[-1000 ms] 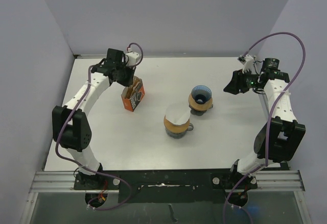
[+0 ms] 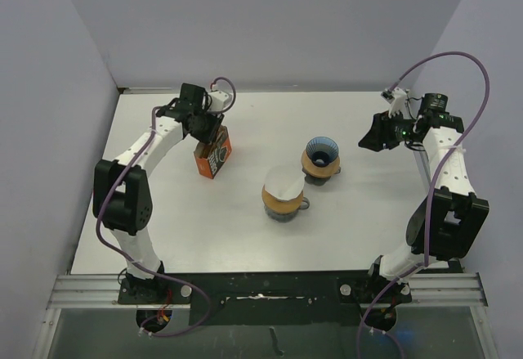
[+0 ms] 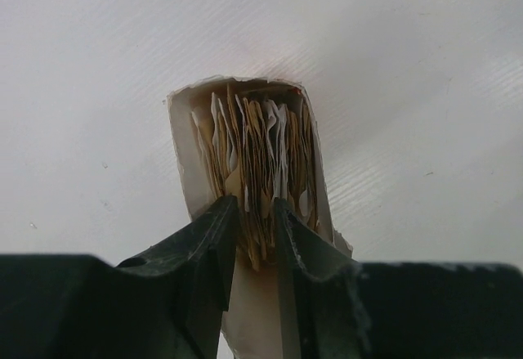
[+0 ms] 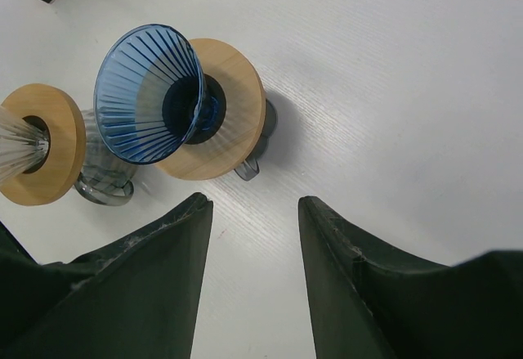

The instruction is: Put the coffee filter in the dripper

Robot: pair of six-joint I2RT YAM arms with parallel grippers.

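An orange and black box (image 2: 213, 159) of coffee filters stands on the left of the table, its top open. Brown and white filter edges (image 3: 261, 142) fill it in the left wrist view. My left gripper is over the box opening at the near end of the stack, slightly open; whether a filter edge lies between its tips is hard to see. An empty bluish dripper (image 4: 147, 89) with a wooden collar (image 4: 233, 105) sits right of centre on the table. My right gripper hovers to its right, fingers apart, nothing between them.
A second dripper stand (image 2: 283, 204), with a white paper filter (image 2: 285, 182) in its top, is close beside the empty one at its front left. Clear table lies between box and stands, and along the front.
My left arm has shifted to the right, bringing its gripper farther over the box opening during the last second. The right arm, the box and both stands look unchanged.
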